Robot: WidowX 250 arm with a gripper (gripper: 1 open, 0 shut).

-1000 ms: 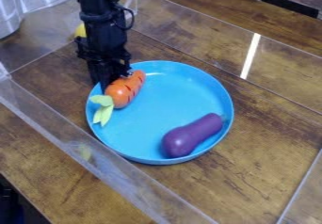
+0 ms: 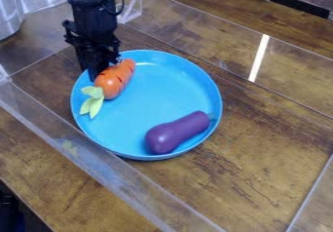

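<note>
A blue plate [image 2: 156, 92] lies on the wooden table, holding an orange toy carrot [image 2: 113, 78] with pale green leaves at its left side and a purple eggplant [image 2: 176, 133] at its lower right. The dark gripper [image 2: 96, 57] reaches down at the plate's upper left rim, right beside the carrot's top end. Its fingers are dark and partly hidden, so their state is hard to see.
A white patterned cloth hangs at the upper left corner. Clear plastic edging runs along the lower left and right sides. The wood to the right of the plate [image 2: 266, 109] is bare.
The plate, with carrot and eggplant on it, has shifted left and slightly up along with the gripper, which has moved left.
</note>
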